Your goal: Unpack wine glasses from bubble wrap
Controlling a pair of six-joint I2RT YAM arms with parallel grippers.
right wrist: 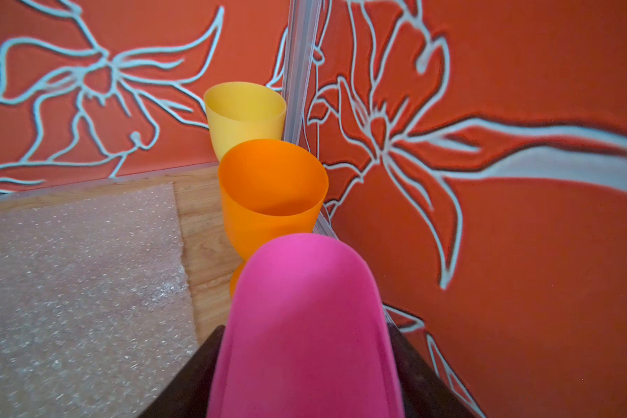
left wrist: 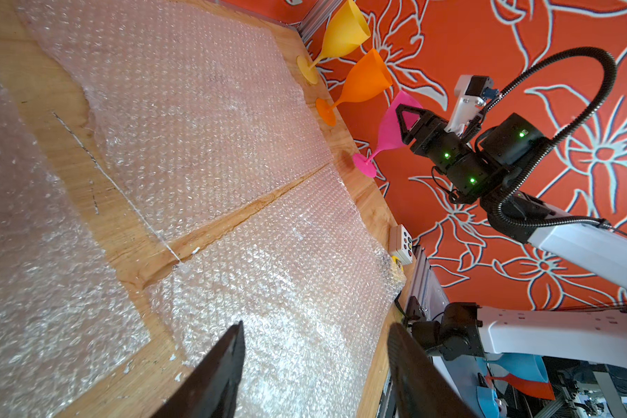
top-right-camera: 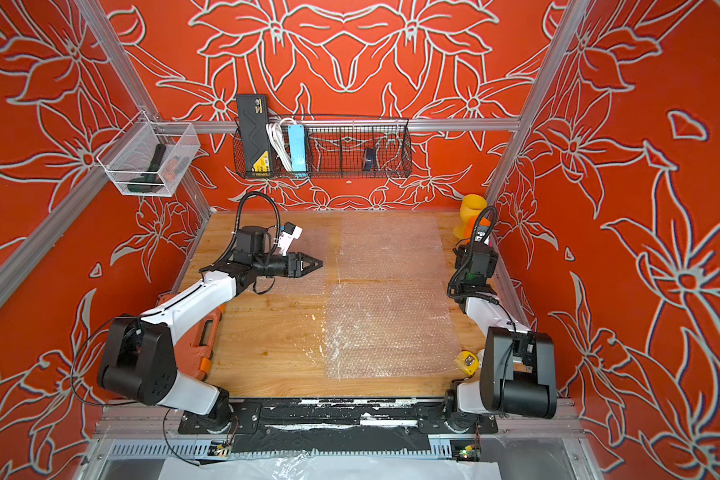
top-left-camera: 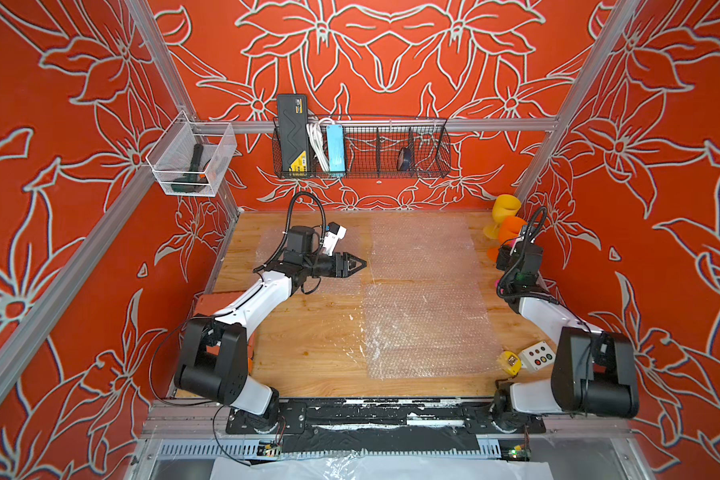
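Note:
A pink wine glass stands at the table's right edge, its base low against or just over the wood; I cannot tell if it touches. My right gripper is shut on its bowl, which looks squeezed narrow in the right wrist view. Just beyond it are an orange glass and, at the back corner, a yellow glass, both upright. Bubble wrap sheets lie flat and empty across the table. My left gripper hangs open over the left-middle, nothing between its fingers.
Near the front right lie a yellow tape measure and a white block with round marks. An orange case sits by the left arm. A wire basket hangs at the back. The right wall is close to the glasses.

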